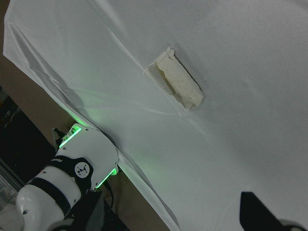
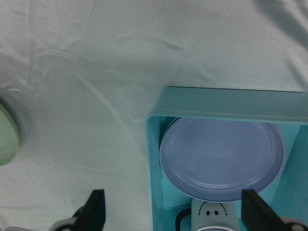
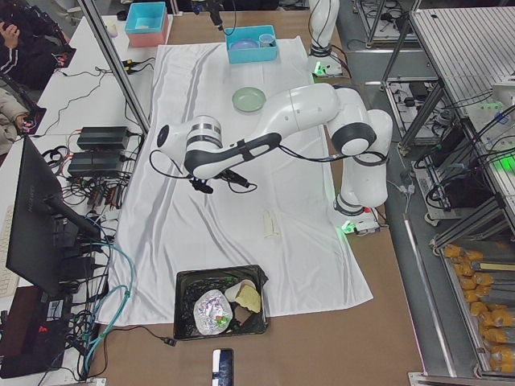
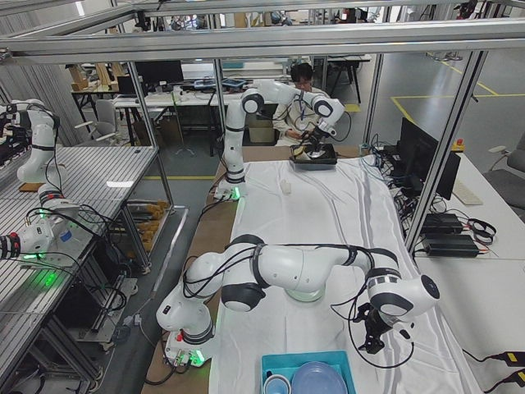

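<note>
A pale, flattish paper-like item (image 1: 180,79) lies on the white cloth below the left wrist camera; it also shows near the cloth's lower right (image 3: 270,223). One gripper (image 3: 219,178) hangs over the middle of the cloth in the camera left view. In the left wrist view, my left gripper's dark fingers (image 1: 255,211) stand wide apart, empty. In the right wrist view, my right gripper's fingers (image 2: 91,211) are also wide apart, beside and over a blue bin (image 2: 159,103) holding a lilac plate (image 2: 221,154) and a smiley-faced item (image 2: 214,214). A green plate (image 3: 249,99) sits near that bin.
A black tray (image 3: 185,297) with a foil-covered round item (image 3: 211,310) and other pieces is at the opposite end of the cloth. Monitors and cables line one side. The middle of the cloth is largely clear.
</note>
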